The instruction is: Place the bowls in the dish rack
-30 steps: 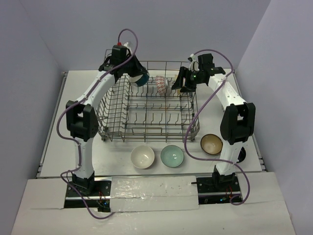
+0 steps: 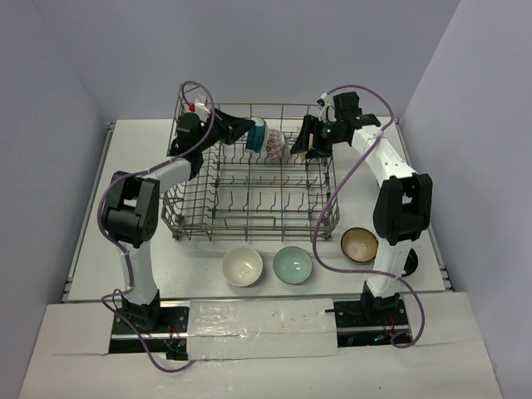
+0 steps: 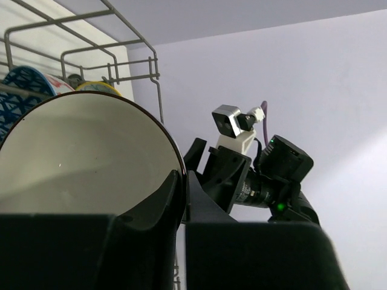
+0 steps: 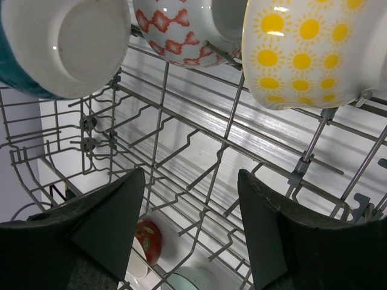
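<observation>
My left gripper is shut on the rim of a bowl, white inside with a thin dark edge. From above, this gripper is over the back of the dish rack, where a blue-and-white bowl shows at its tips. Right of that, a red-patterned bowl stands tilted in the rack. Beside it is a yellow-sun bowl, mostly covered by my right arm from above. My right gripper hangs open above the wires, empty. In its view, a teal bowl shows at upper left.
In front of the rack lie a cream bowl, a green bowl, a brown bowl and a dark item. The rack's middle and front rows are empty. A blue-patterned surface shows behind the held bowl.
My left gripper has moved right and slightly forward, and the blue-and-white bowl now sits closer to the red-patterned one, turned differently. The right arm stays put.
</observation>
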